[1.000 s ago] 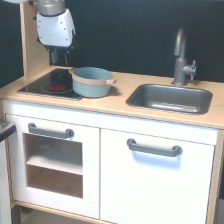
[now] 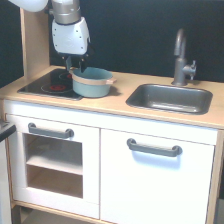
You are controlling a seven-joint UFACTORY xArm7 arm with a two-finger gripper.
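A grey-green pot point(image 2: 92, 86) rests on the wooden countertop, at the right side of the black hob. Over the pot's left rim, near its left handle, hangs my gripper point(image 2: 76, 68), pointing down from the white arm. Its dark fingers are small and blurred against the dark wall and the hob. Whether they touch the handle or stand just above it is unclear, and the gap between them cannot be made out.
The black hob point(image 2: 48, 83) lies left of the pot. A metal sink point(image 2: 170, 98) with a grey tap point(image 2: 180, 58) is set into the right of the counter point(image 2: 122, 88). Below are white doors with dark handles. A wooden post stands at the back left.
The gripper has come right and down, from above the hob to the pot's left rim. The pot stands in about the same place.
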